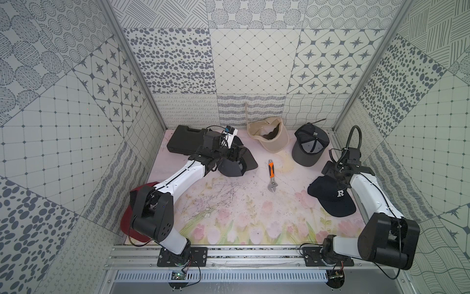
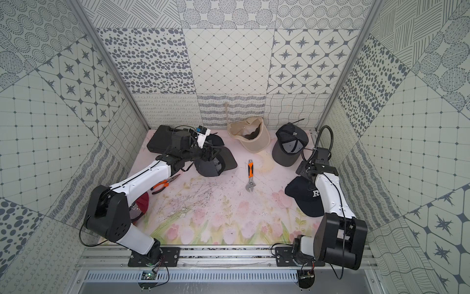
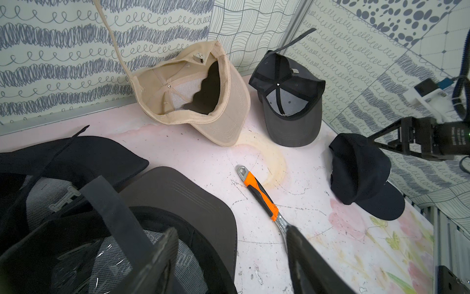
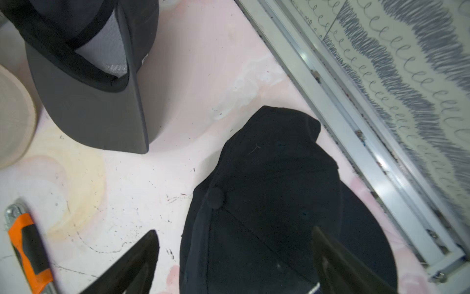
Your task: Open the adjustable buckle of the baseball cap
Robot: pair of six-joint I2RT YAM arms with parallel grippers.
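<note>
A navy cap [image 1: 333, 196] with a white R lies at the right of the table, brim toward the front. Just above its back stands my right gripper, open, with its blurred fingers spread over the crown [image 4: 264, 220] in the right wrist view. No buckle of this cap shows there. At the left, my left gripper is open above a dark grey cap [image 3: 183, 201] lying open side up. That cap's strap [image 3: 117, 220] passes beside one finger; I cannot tell whether they touch. A black cap [image 3: 73, 156] lies behind it.
A beige cap [image 1: 268, 134] and a charcoal cap [image 1: 311, 144] rest at the back, open sides up. An adjustable wrench [image 1: 271, 174] lies mid-table. A black case [image 1: 185, 139] sits back left, a red cap [image 1: 128, 215] front left. The front middle is clear.
</note>
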